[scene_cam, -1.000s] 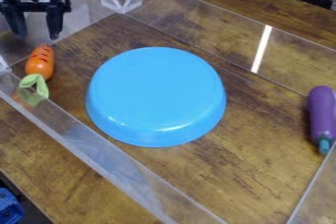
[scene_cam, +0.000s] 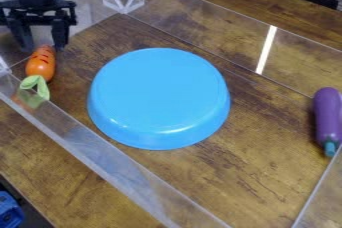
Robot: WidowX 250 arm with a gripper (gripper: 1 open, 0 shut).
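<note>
The black gripper (scene_cam: pixel 38 14) is at the upper left, its body partly cut off by the frame, hanging just above an orange toy carrot (scene_cam: pixel 40 64) with a green top that lies at the left inside a clear-walled enclosure. Whether its fingers are open or shut is hard to tell. A large blue disc (scene_cam: pixel 159 96), like an upturned plate or lid, occupies the middle. A purple eggplant-like toy (scene_cam: pixel 327 117) lies at the far right.
Clear plastic walls (scene_cam: pixel 114 172) border the wooden surface (scene_cam: pixel 227 182). A small blue object (scene_cam: pixel 8 212) sits at the bottom left corner, outside the wall. Bare wood lies right of and below the disc.
The gripper has shifted very slightly at the upper left, a little toward the carrot. The carrot, disc and purple toy are unmoved.
</note>
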